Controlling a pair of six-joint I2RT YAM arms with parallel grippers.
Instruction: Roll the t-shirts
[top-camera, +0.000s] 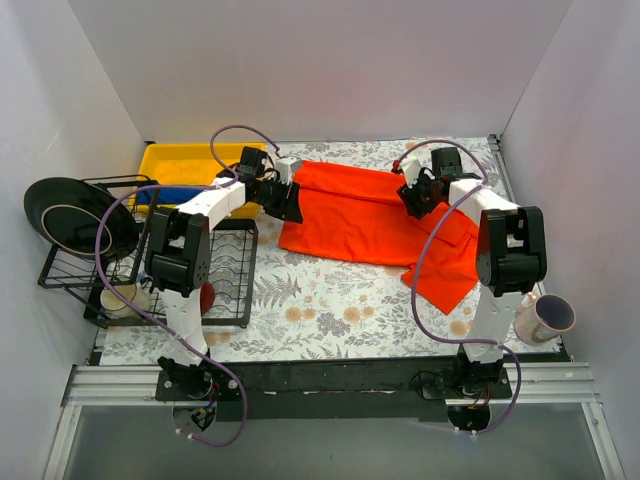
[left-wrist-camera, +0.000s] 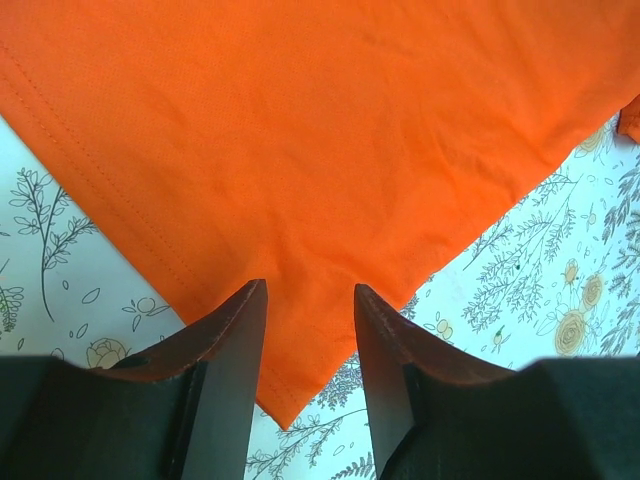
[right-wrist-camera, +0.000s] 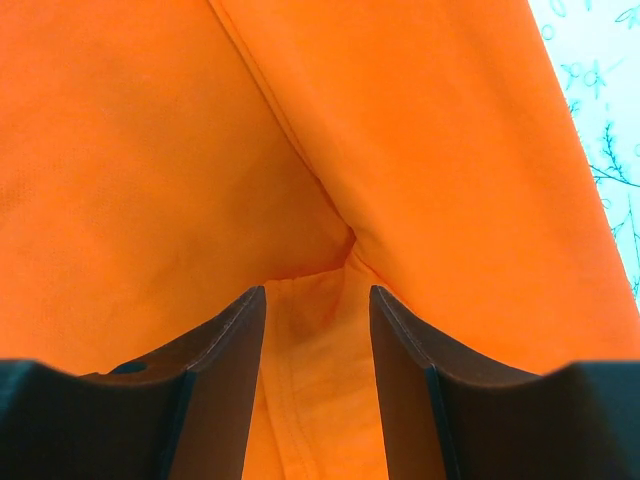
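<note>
An orange-red t-shirt (top-camera: 355, 226) lies spread on the flowered mat, its far edge folded over in a long strip (top-camera: 352, 182). One sleeve (top-camera: 445, 285) points toward the front at the right. My left gripper (top-camera: 291, 205) is over the shirt's left end; in the left wrist view its parted fingers (left-wrist-camera: 238, 345) frame a corner of the cloth, with none pinched. Over the right part, near the folded strip's edge, is my right gripper (top-camera: 411, 201). The right wrist view shows its fingers (right-wrist-camera: 225, 350) apart above a seam where layers meet (right-wrist-camera: 350, 255).
A yellow bin (top-camera: 185, 160) with blue cloth (top-camera: 180, 195) stands at the back left. Beside it are a black dish rack (top-camera: 250, 275) and a dark pan (top-camera: 80, 218). A mug (top-camera: 545, 318) sits at the front right. Mat (top-camera: 330, 320) in front of the shirt is clear.
</note>
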